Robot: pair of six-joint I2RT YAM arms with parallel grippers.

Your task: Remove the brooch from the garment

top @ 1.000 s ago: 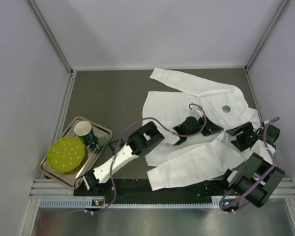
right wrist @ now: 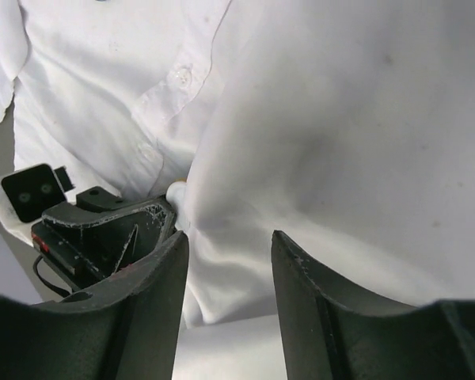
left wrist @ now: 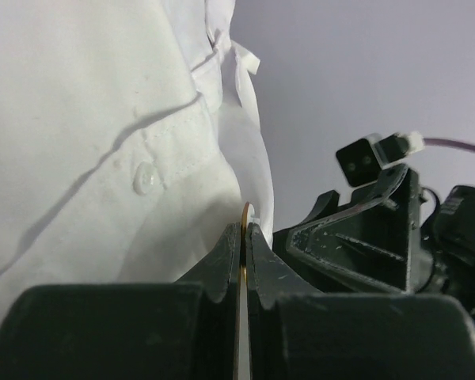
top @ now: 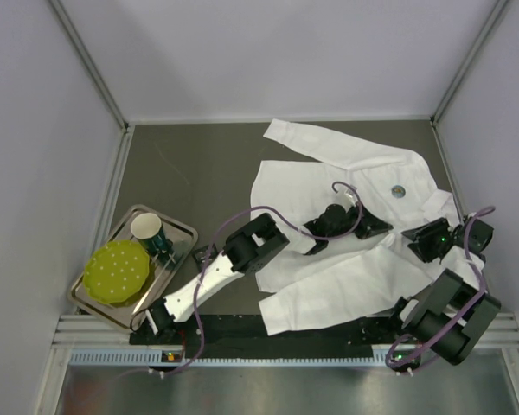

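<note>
A white garment (top: pixel 303 186) lies spread on the table, with a small round brooch-like disc (top: pixel 399 191) on its upper right part. My left gripper (top: pixel 390 228) is just below that disc. In the left wrist view its fingertips are shut on a thin golden-brown-edged piece (left wrist: pixel 246 218) beside the cloth; whether this belongs to a brooch I cannot tell. My right gripper faces the left one from the right. Its fingers (right wrist: pixel 171 273) stand apart over a raised fold of cloth, with nothing held between them.
At the left stands a metal tray (top: pixel 183 232) with a yellow-green plate (top: pixel 117 271) and a white and dark green cup (top: pixel 146 227). Bare table (top: pixel 208 151) is free at the upper left. A wall (top: pixel 493 112) rises close to the right arm.
The right gripper's fingers are closer together than one second ago, and its arm has shifted slightly. The left arm, the garment and the disc look unmoved.
</note>
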